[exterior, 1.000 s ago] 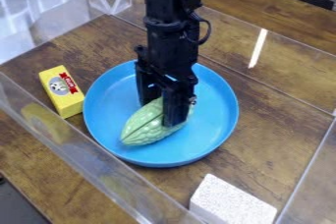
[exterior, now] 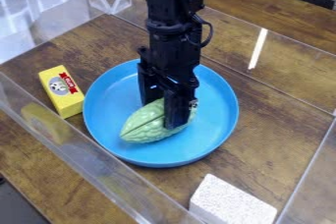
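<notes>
My black gripper [exterior: 163, 105] reaches down from the top of the view into a round blue plate [exterior: 210, 140]. It is shut on a pale green, oblong, ridged object [exterior: 144, 129] that lies in the plate. The fingertips are partly hidden against the object.
A yellow box [exterior: 61, 92] sits on the wooden table [exterior: 262, 90] left of the plate. A white block [exterior: 233, 204] lies at the front right. Clear plastic walls cross the lower left and right edges. The table right of the plate is clear.
My gripper has shifted very slightly over the plate, still on the green object; otherwise the scene looks the same.
</notes>
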